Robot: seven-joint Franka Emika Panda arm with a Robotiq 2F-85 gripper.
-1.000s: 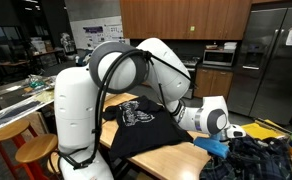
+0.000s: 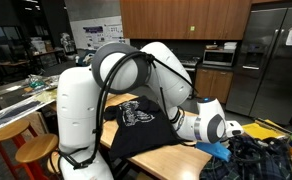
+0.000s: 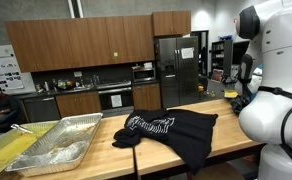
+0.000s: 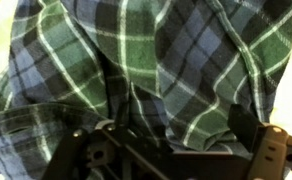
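Observation:
A crumpled plaid cloth (image 4: 176,65) in green, blue and white fills most of the wrist view, folds facing me. In the first exterior view the plaid cloth (image 2: 248,160) lies on the right end of the table. My gripper (image 2: 223,151) is low over its left side, and whether it touches the fabric I cannot tell. In the wrist view the gripper stands open, its two fingers wide apart with cloth visible below the gap. Spread farther left on the table is a black cloth (image 2: 143,125) with white print.
Bare wooden table (image 2: 171,160) lies between the two cloths. Yellow material (image 2: 261,130) sits behind the plaid cloth. Foil trays (image 3: 61,140) stand at the near left in the second exterior view. Orange stools (image 2: 36,148) are beside the table.
The wrist and gripper have turned and shifted slightly right over the plaid cloth. The cloths look unmoved.

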